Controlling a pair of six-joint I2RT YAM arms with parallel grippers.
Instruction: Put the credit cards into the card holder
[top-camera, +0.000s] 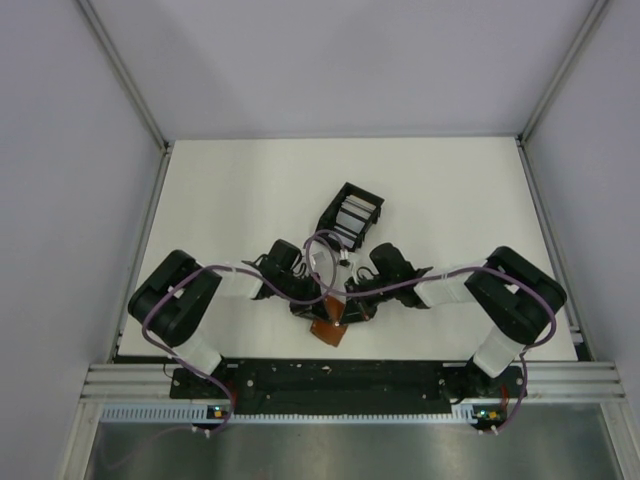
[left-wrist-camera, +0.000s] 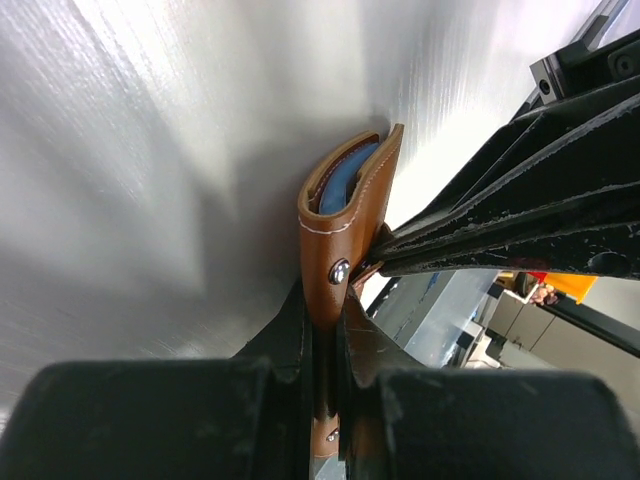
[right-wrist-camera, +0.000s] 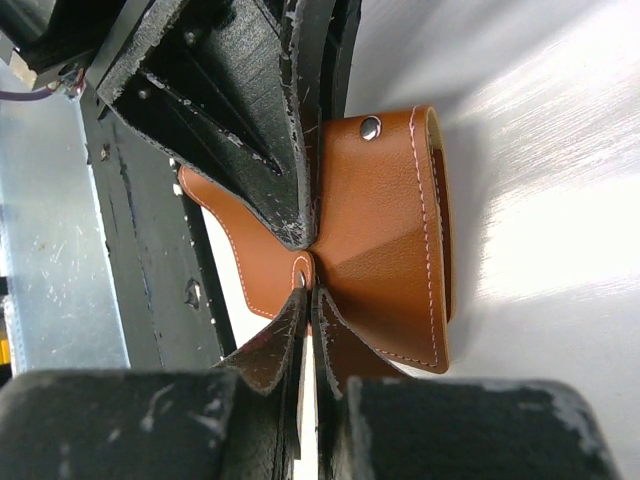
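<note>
The brown leather card holder (top-camera: 328, 334) is low at the front middle, between both grippers. In the left wrist view it (left-wrist-camera: 335, 240) stands on edge with a blue card (left-wrist-camera: 343, 182) inside its top, and my left gripper is shut on it. In the right wrist view the holder (right-wrist-camera: 380, 270) shows its broad side, with the other gripper's black fingers over it. My right gripper is shut at its small snap tab; whether the tab is between the fingertips is hard to tell.
A black tray (top-camera: 350, 212) with several light card-like pieces stands behind the grippers at the centre. The white board (top-camera: 230, 175) is clear at back left and back right. Its front edge is close below the holder.
</note>
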